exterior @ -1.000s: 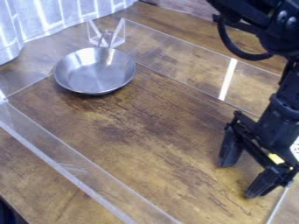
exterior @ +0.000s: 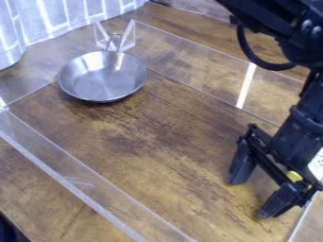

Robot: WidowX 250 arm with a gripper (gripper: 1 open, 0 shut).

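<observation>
My black gripper (exterior: 255, 184) is low over the wooden tabletop at the lower right, its two fingers spread open at or just above the surface. A small yellow bit (exterior: 293, 176) shows on or behind the gripper; I cannot tell what it is. A steel pan (exterior: 101, 80) rests at the upper left, well away from the gripper.
A clear acrylic stand (exterior: 115, 38) is behind the pan. Transparent strips run along the table's left and back. A white curtain (exterior: 38, 24) hangs at the upper left. The middle of the wooden table (exterior: 151, 151) is bare.
The gripper has shifted very slightly left and down since a second ago. The pan has not moved.
</observation>
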